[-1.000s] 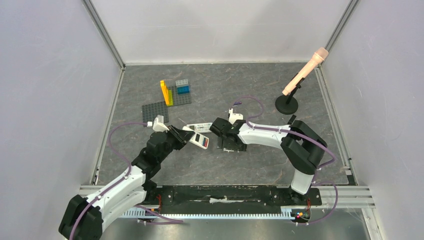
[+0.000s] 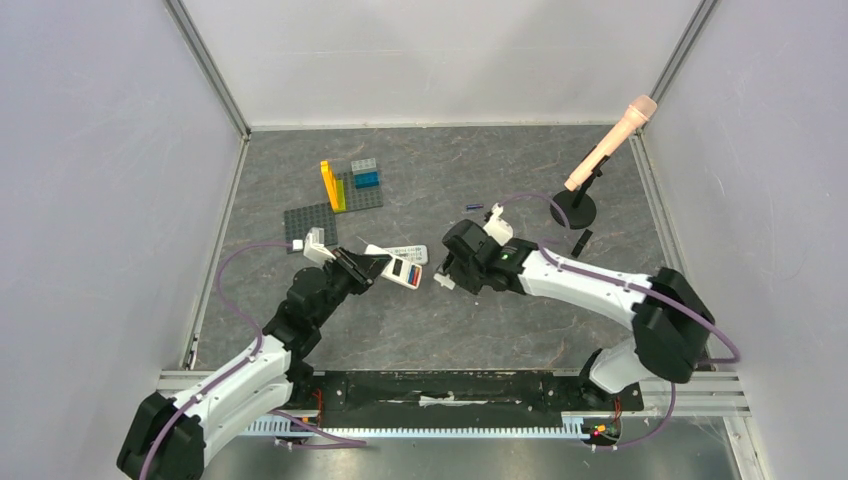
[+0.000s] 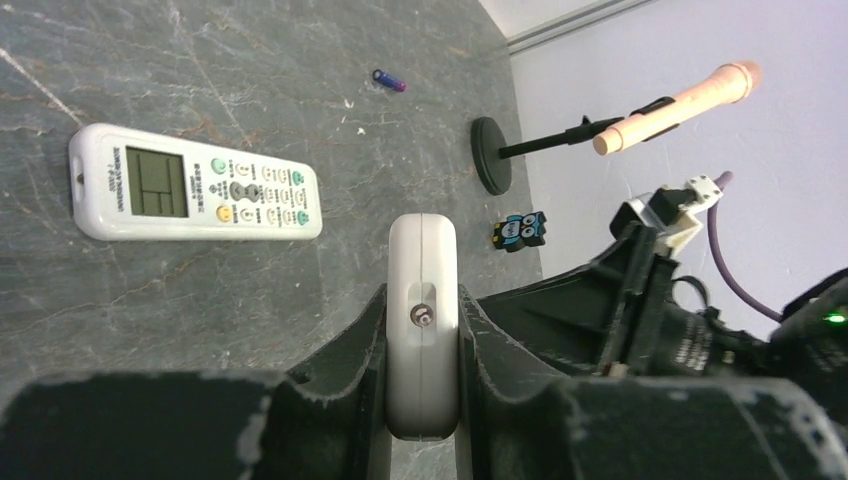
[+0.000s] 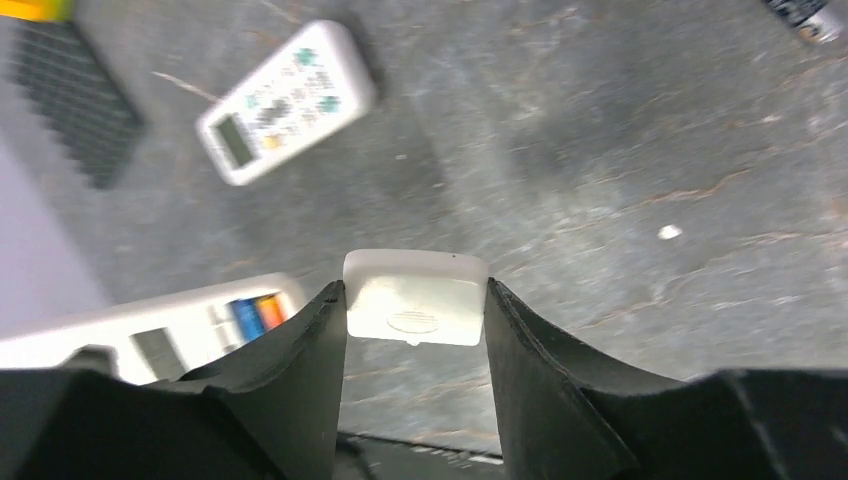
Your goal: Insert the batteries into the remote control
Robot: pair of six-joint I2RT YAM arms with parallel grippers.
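Note:
My left gripper is shut on a white remote, seen end-on in the left wrist view. In the right wrist view its battery bay shows, with blue and orange items. My right gripper is shut on a small white cover, just right of that remote. A second white remote lies flat on the table behind them. A small blue-purple battery lies farther back.
Lego baseplates with yellow and blue bricks stand back left. A microphone on a stand is back right. A small owl-patterned item lies near it. The front middle table is clear.
My right arm has shifted and turned, its wrist now higher in the top view, with the white cover showing. The held remote has moved slightly up and right.

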